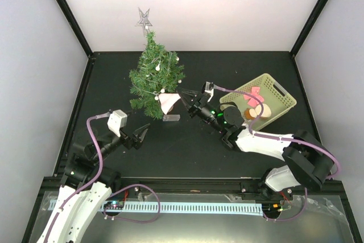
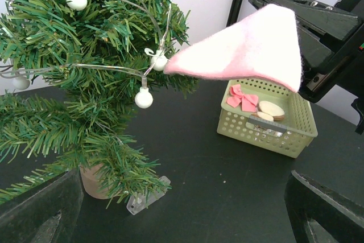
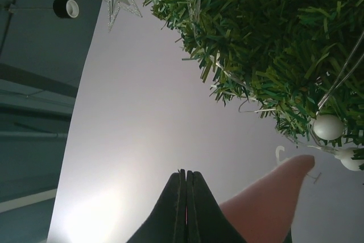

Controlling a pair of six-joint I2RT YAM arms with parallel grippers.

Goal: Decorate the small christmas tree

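A small green Christmas tree [image 1: 153, 69] stands left of centre, with a silver star [image 1: 144, 17] on top and a string of white bulb lights [image 2: 144, 98] around it. My right gripper [image 1: 181, 93] is shut on one end of a pink-and-white felt ornament [image 2: 250, 46]. The ornament's narrow end points at the lower right branches, close by a white bulb; whether they touch I cannot tell. A pale hook [image 3: 280, 153] shows near that tip in the right wrist view. Lower left of the tree, my left gripper [image 1: 143, 135] is open and empty.
The light green basket [image 1: 284, 103] at the right holds a pink bow [image 1: 253, 96] and round wooden-looking pieces [image 1: 263, 110]. A clear plastic box [image 1: 171, 118] lies by the tree's base. Front centre of the black table is bare.
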